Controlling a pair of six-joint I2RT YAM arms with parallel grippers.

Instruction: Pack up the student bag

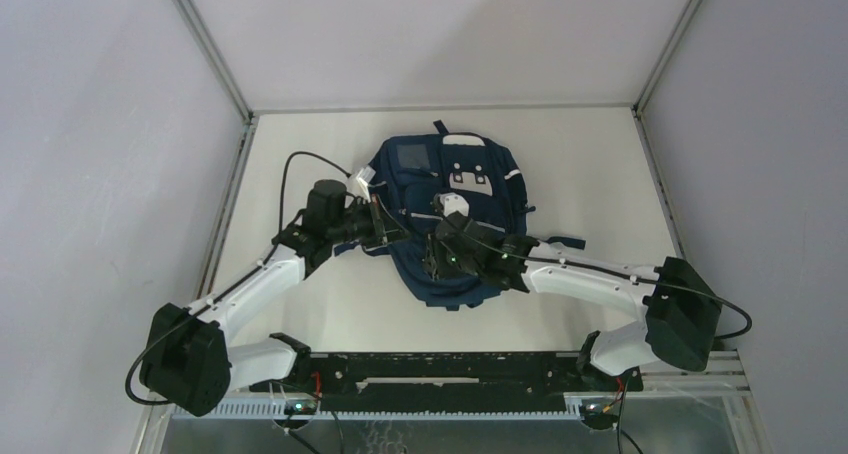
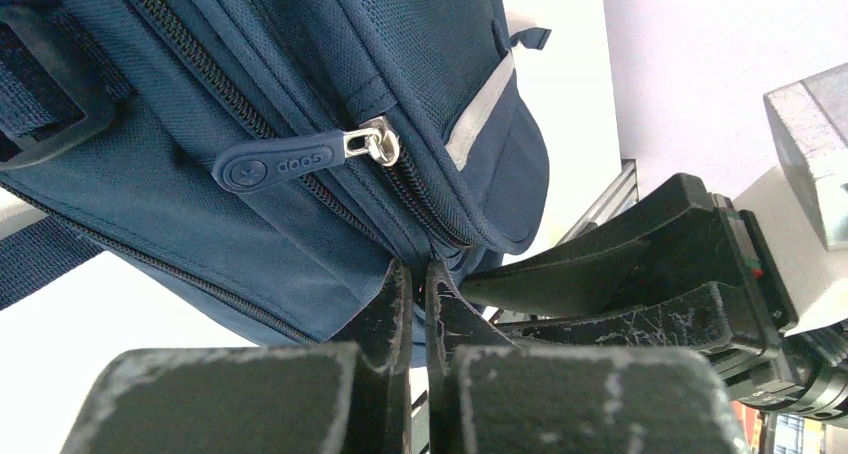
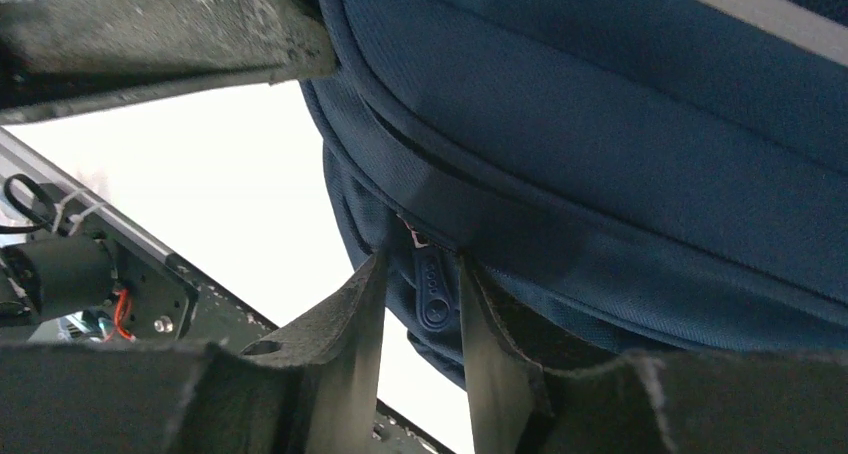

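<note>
A navy backpack (image 1: 460,169) lies on the white table. My left gripper is shut against its fabric near the zipped edge; a silver zipper with a rubber pull (image 2: 275,161) lies just above its fingertips, outside them. My right gripper hovers low over the bag's lower part, fingers apart, with another zipper pull (image 3: 432,289) seen between and beyond the fingertips; whether they touch it I cannot tell. In the top view the two grippers are close together over the bag's middle-left.
Bare white table (image 1: 280,154) surrounds the bag. Light walls close the sides and back, and a dark rail (image 1: 450,369) runs along the front. The right gripper's body sits right beside the left gripper's fingers.
</note>
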